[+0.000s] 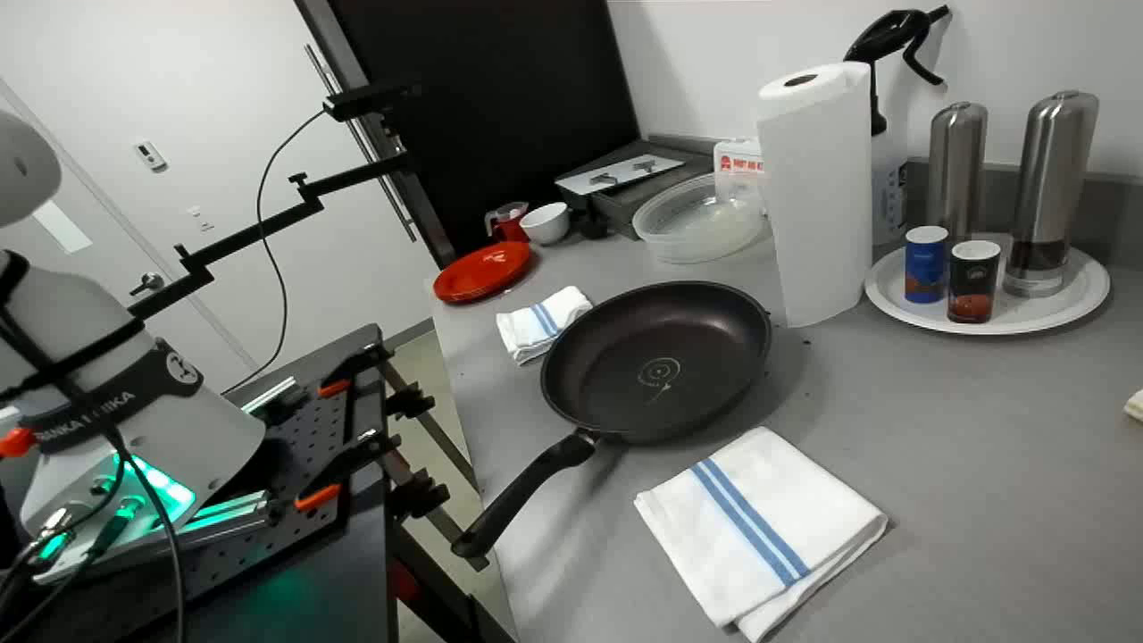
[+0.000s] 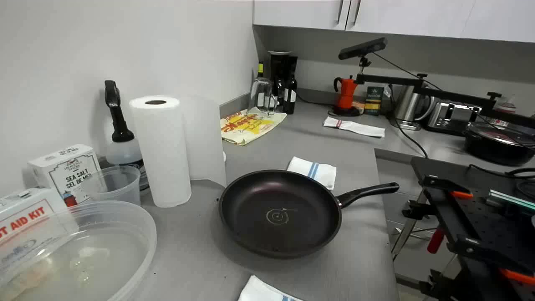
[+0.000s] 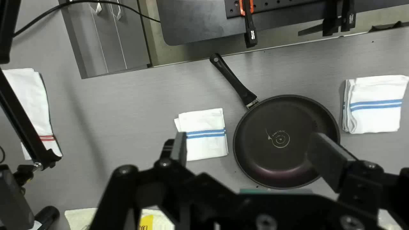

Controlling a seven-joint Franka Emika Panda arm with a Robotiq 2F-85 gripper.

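Observation:
In the wrist view my gripper is open, its two fingers wide apart with nothing between them. Below it on the grey counter lies a black frying pan (image 3: 268, 126), empty, with its handle (image 3: 234, 82) pointing toward the robot's table. One folded white towel with blue stripes (image 3: 203, 120) lies on the left of the pan in that view, and a second striped towel (image 3: 375, 107) lies on the right. Both are apart from the pan. Neither exterior view shows the gripper; the arm's base (image 1: 139, 429) appears at the left in exterior view 1.
Paper towels (image 1: 820, 204) stand behind the pan, near a white plate (image 1: 889, 305) with shakers and grinders. A clear plastic tub (image 2: 143, 251), a red plate (image 1: 482, 273) and a camera boom (image 2: 396, 80) surround the area. Bare counter lies right of the nearer towel in exterior view 1.

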